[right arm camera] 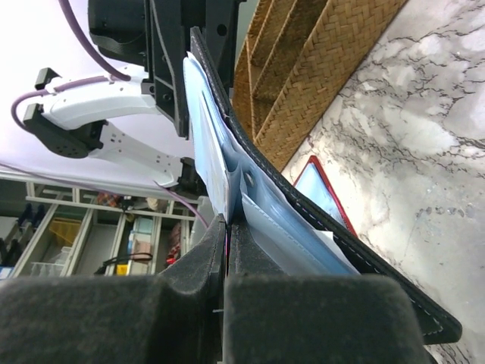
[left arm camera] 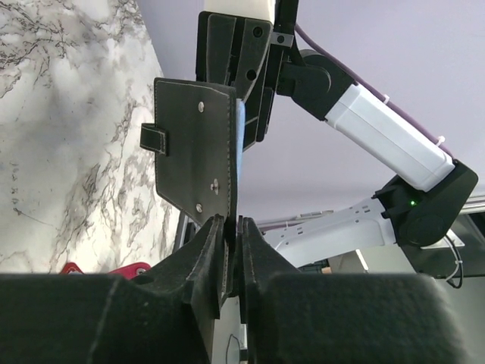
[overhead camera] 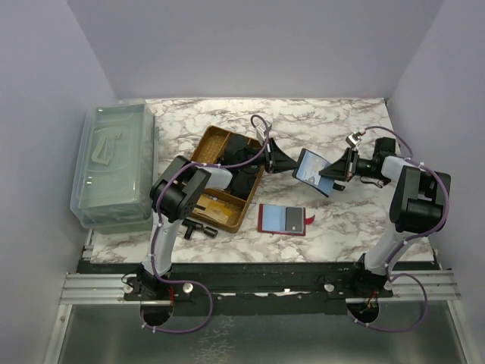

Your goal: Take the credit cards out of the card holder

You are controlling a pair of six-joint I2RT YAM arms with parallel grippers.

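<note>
The card holder, a dark leather case [left arm camera: 189, 144] with light blue inner sleeves [right arm camera: 288, 227], is held in the air right of the basket, its blue face [overhead camera: 314, 171] up in the top view. My right gripper [overhead camera: 341, 173] is shut on its right part, fingertips at the sleeves in the right wrist view. My left gripper [overhead camera: 289, 164] is at the holder's left edge; in its wrist view the fingertips sit close together by the dark cover, and whether they grip it is unclear.
A woven basket [overhead camera: 208, 136] with dark items stands left of centre. A red-edged flat case [overhead camera: 282, 218] lies at the front middle. A clear plastic box [overhead camera: 114, 167] fills the left end. The back of the table is mostly clear.
</note>
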